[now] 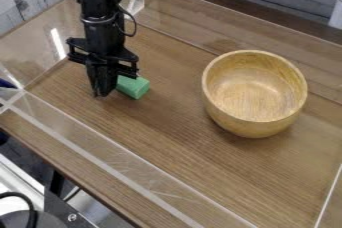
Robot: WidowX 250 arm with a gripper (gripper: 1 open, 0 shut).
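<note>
My black gripper (99, 81) is low over the wooden table at the left, its fingertips beside a small green block (134, 88). It looks shut, and the block lies to its right, partly behind the gripper's body; whether they touch I cannot tell.
A large round wooden bowl (254, 87) stands on the right of the table (201, 172). The front and middle of the table are bare. Clear plastic strips run along the left side, and a dark cable shows at the lower left corner.
</note>
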